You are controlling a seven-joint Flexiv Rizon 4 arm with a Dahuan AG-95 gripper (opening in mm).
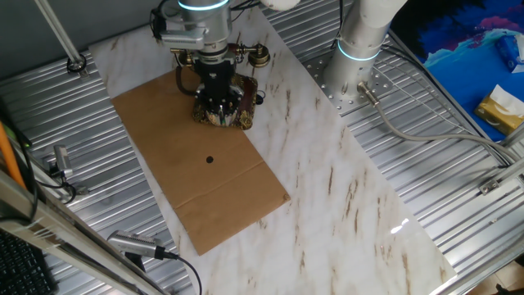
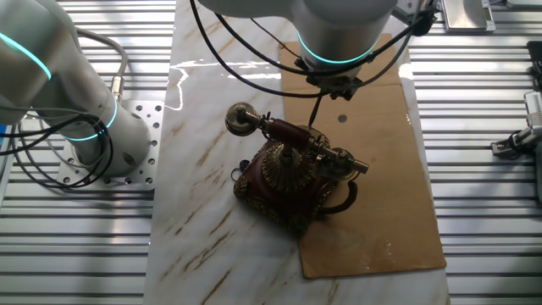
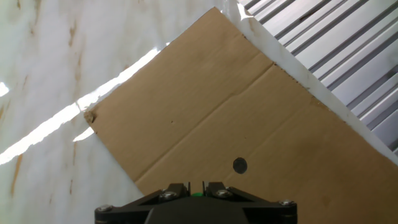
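Observation:
An ornate dark-red and brass telephone stands on the table, partly over a sheet of brown cardboard. Its handset rests across the cradle. In exterior view 1 my gripper overlaps the phone and hides part of it. From the wrist I see the gripper's fingertips close together over the cardboard, a narrow gap between them. A bit of green shows low in that gap; what it is I cannot tell. A black round spot marks the cardboard just beyond the fingertips.
The marble-patterned tabletop is bare to the right of the cardboard. My arm's base stands at the table's far right edge. A camera on a stand sits by the left edge, its cable crossing the table corner.

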